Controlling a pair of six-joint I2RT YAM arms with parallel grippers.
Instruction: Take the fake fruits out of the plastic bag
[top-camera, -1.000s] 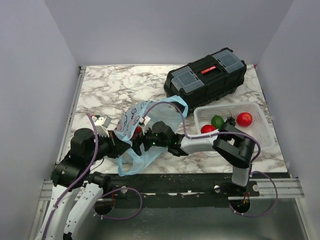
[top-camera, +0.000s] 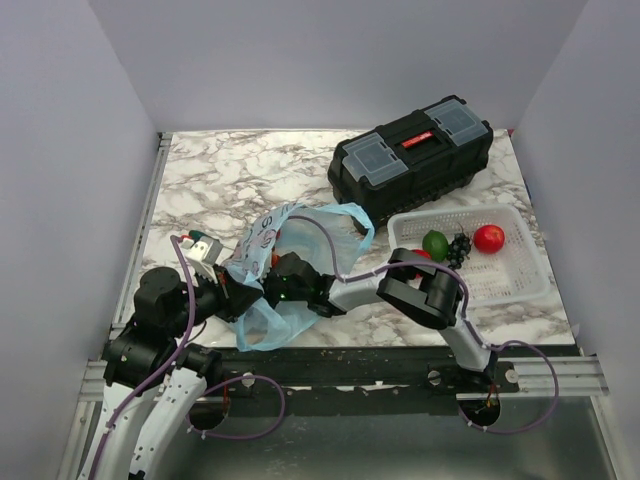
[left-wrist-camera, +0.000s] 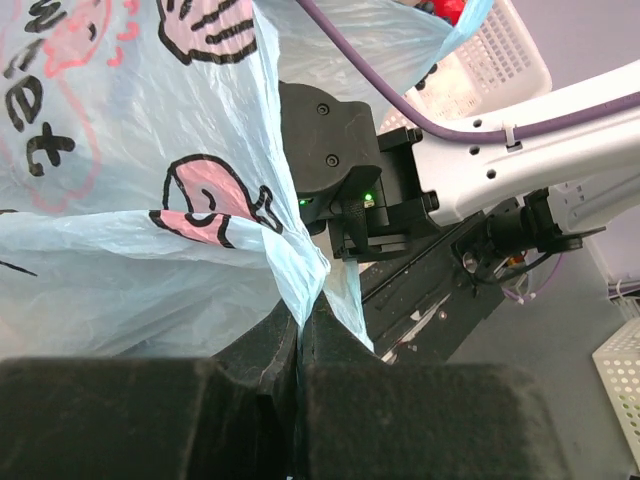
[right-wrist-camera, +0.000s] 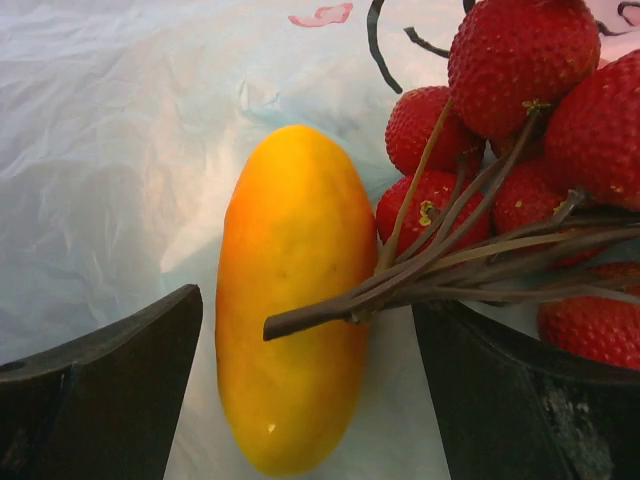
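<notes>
The pale blue plastic bag lies with its mouth towards the right arm. My left gripper is shut on a gathered fold of the bag's edge. Inside the bag, my right gripper stands open around a yellow-orange mango-like fruit, one finger to each side. The stem of a bunch of red lychee-like fruits crosses over the yellow fruit, between the fingers. From above, the bag and the right arm hide most of these fruits.
A white basket on the right holds a red fruit, a green fruit and dark grapes. Behind the bag stands a black toolbox. The marble tabletop is bare at the back left.
My right gripper has gone leftwards and deeper into the bag. The left gripper has kept its hold, nearly still.
</notes>
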